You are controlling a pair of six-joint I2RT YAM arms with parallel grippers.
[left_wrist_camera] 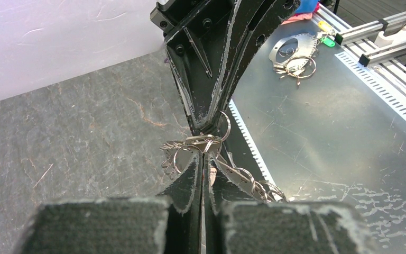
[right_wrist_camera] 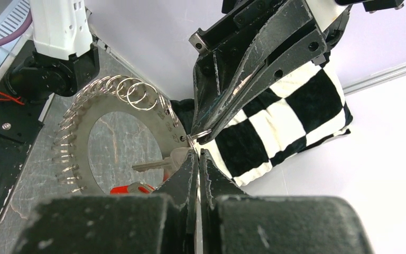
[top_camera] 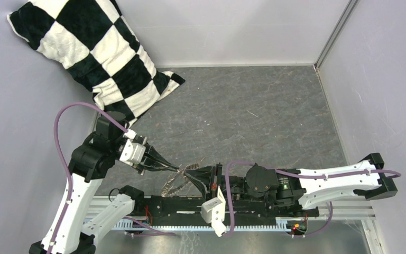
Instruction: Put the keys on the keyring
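A large flat metal keyring (right_wrist_camera: 172, 114), its edge lined with small split rings, hangs between my two grippers. A silver key (right_wrist_camera: 148, 166) with a broad head lies in front of it, close to the right fingertips. My left gripper (top_camera: 178, 170) is shut, with a thin metal ring (left_wrist_camera: 208, 145) at its tips. Opposite it, almost touching, my right gripper (top_camera: 185, 171) is shut too. Thin metal meets its tips in the right wrist view, but what it pinches is hidden. A larger loop (left_wrist_camera: 228, 127) stands beside the right fingertips. Whether the key is threaded on a ring cannot be made out.
A red item (right_wrist_camera: 132, 188) shows below the key. Another bunch of rings and keys (left_wrist_camera: 296, 66) lies on the metal surface beyond the rail. The checkered pillow (top_camera: 103, 55) leans at the back left; the grey floor (top_camera: 254, 114) is otherwise largely clear.
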